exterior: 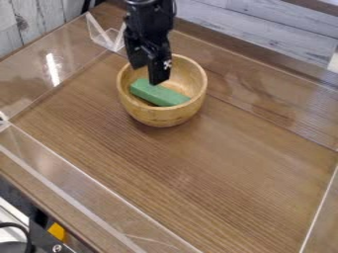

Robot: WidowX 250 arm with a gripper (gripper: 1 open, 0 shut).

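A wooden bowl (173, 116) stands toward the upper middle of the table (199, 188). Inside it lies a green oblong block (158, 94), tilted diagonally. My black gripper (148, 71) reaches down over the back left of the bowl, just above and behind the block, open.
The table is clear to the right and in front of the bowl. A white panelled wall (290, 20) runs along the back right, and another is at the upper left. A black cable and a small yellow object (57, 231) are at the lower left, off the table.
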